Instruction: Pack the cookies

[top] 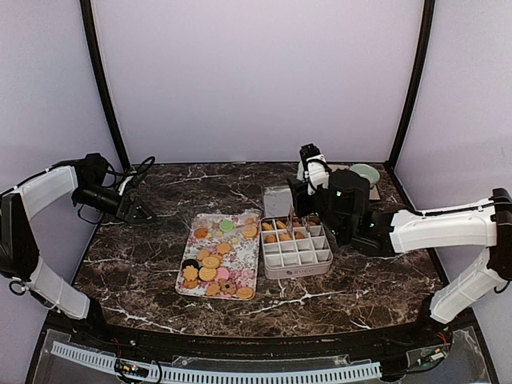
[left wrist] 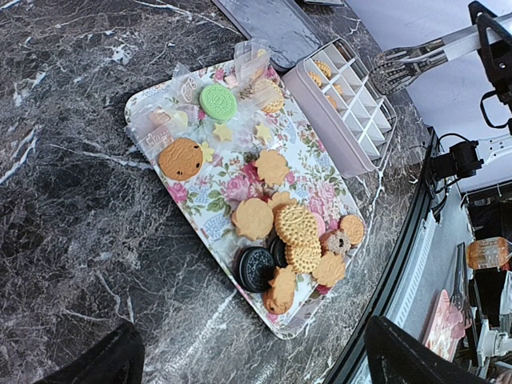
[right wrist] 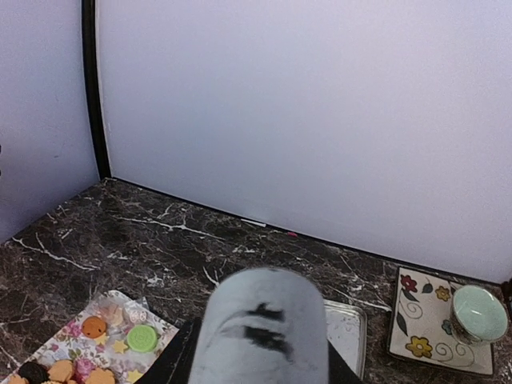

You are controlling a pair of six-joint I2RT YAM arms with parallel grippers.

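Observation:
A floral tray (top: pixel 198 278) holds assorted cookies: dark sandwich ones (left wrist: pixel 255 270), a green one (left wrist: pixel 217 102), tan ones (left wrist: pixel 252 218) and several others, with clear packets at its upper end. To its right stands a compartment box (top: pixel 296 268) with tan cookies in some rear cells and empty front cells. My right gripper (top: pixel 303 208) hangs open over the back of the box; in the right wrist view its foreground is blurred. My left gripper (top: pixel 138 210) is open, raised at the left of the table, away from the tray.
A metal lid (top: pixel 278 200) lies behind the box. A patterned board (right wrist: pixel 412 328) with a pale green bowl (right wrist: pixel 478 314) sits at the back right. Dark marble is clear left of the tray.

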